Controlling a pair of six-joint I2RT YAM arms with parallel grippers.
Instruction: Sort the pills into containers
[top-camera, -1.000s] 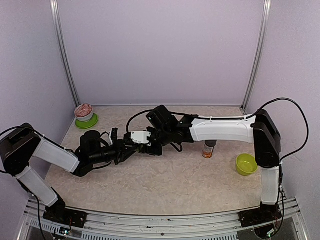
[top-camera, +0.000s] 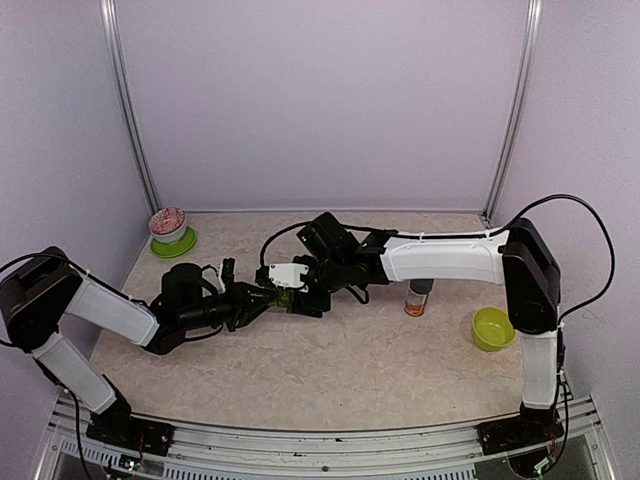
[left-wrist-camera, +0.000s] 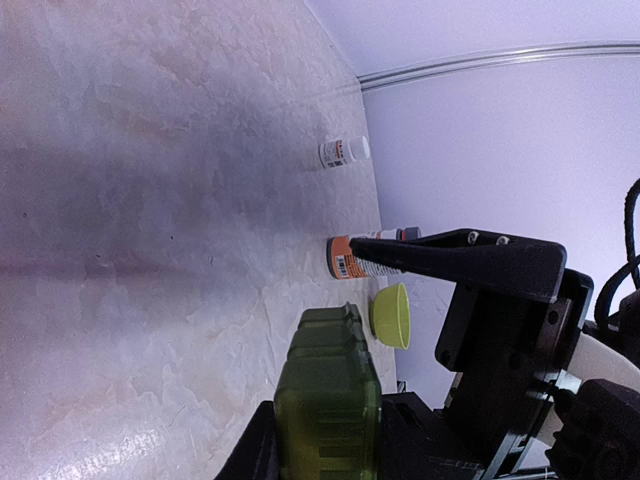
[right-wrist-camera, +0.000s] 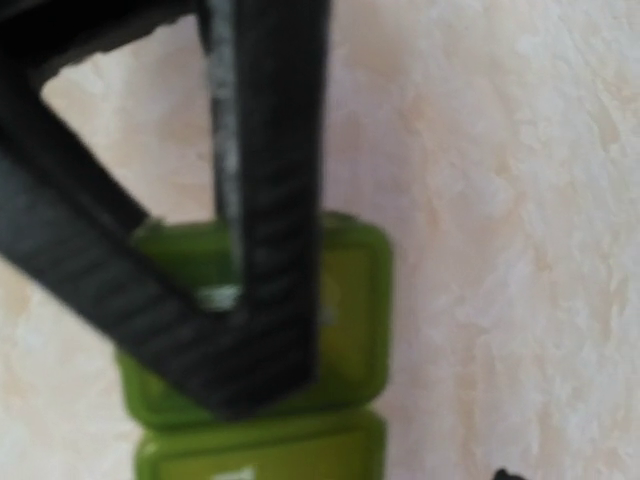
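A translucent green pill box (left-wrist-camera: 330, 390) with a row of lidded compartments is held off the table, my left gripper (top-camera: 268, 297) shut around its near end. In the top view little of it shows between the two arms. My right gripper is over the box's end compartments; its fingers (right-wrist-camera: 275, 200) converge to a point in the right wrist view, and whether a small gap stays between the tips cannot be told. Something pale shows behind them at the end compartment. From the left wrist view, one dark right finger (left-wrist-camera: 450, 262) reaches in beyond the box.
An orange-labelled bottle (top-camera: 417, 297) and a yellow-green bowl (top-camera: 492, 328) stand on the right. A small white-capped bottle (left-wrist-camera: 342, 152) shows in the left wrist view. At the back left, a bowl (top-camera: 168, 225) sits on a green plate (top-camera: 184, 243). The front middle table is clear.
My right gripper has shifted slightly right and down, a few pixels away from the left gripper. The left arm looks still.
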